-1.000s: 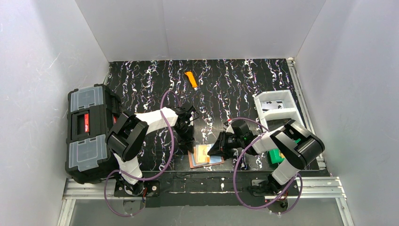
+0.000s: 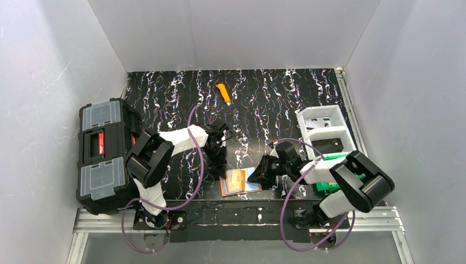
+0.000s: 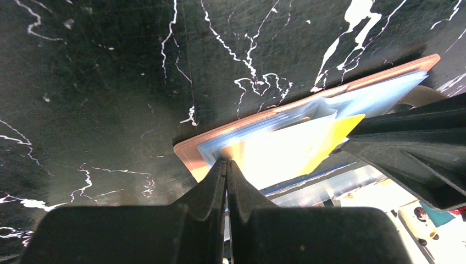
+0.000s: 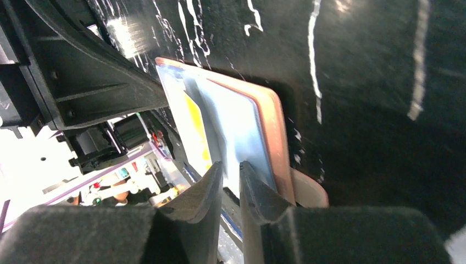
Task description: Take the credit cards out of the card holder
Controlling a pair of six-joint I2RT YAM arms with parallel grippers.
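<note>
The card holder (image 2: 256, 190), brown-edged with clear bluish pockets, lies open at the table's front edge. An orange-yellow card (image 2: 237, 180) shows in it; in the left wrist view its yellow end (image 3: 340, 135) sticks out beside a raised sleeve. My left gripper is shut, its tips at the holder's left end, nothing visible between them. At the right half, my right gripper is a little open, tips close against the bluish pockets (image 4: 236, 124). Pale sleeve shows through its narrow gap; whether anything lies between the fingers is hard to see.
At the back lies an orange-handled tool (image 2: 222, 92). A black toolbox (image 2: 99, 157) stands on the left, and a white compartment tray (image 2: 324, 133) on the right holds dark and pale items. The middle and back of the table are mostly clear.
The right arm has moved to the right, its gripper tips shifting slightly right over the holder. The sleeve with the orange card has changed its tilt. The left arm stays almost still.
</note>
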